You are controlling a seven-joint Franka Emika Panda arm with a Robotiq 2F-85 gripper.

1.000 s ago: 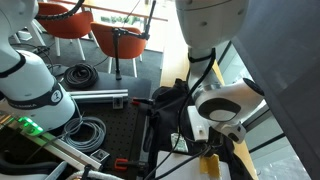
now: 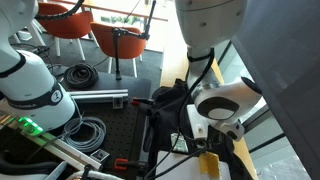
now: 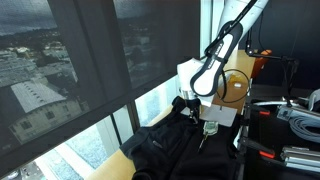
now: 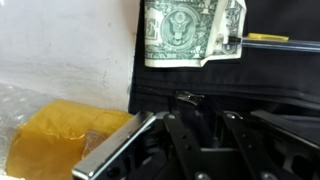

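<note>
A black cloth or soft bag (image 3: 165, 150) lies spread on the table, and a seam crosses it in the wrist view. My gripper is down on that seam, its fingers shut on what looks like the black material. A small metal piece (image 4: 188, 98), perhaps a zip pull, shows right at the tips; the exact hold is dark and hard to make out. Past the seam, a folded dollar note (image 4: 185, 32) rests on the black cloth (image 4: 250, 78). A pen (image 4: 280, 43) with a yellow clip touches the note's edge.
A crumpled yellow packet (image 4: 62, 140) is beside the cloth on a white surface (image 4: 65, 45). Clear plastic wrap (image 4: 18, 112) lies at the left edge of the wrist view. Coiled cables (image 2: 85, 132) sit near the robot's base. The window blind (image 3: 95, 70) stands behind the table.
</note>
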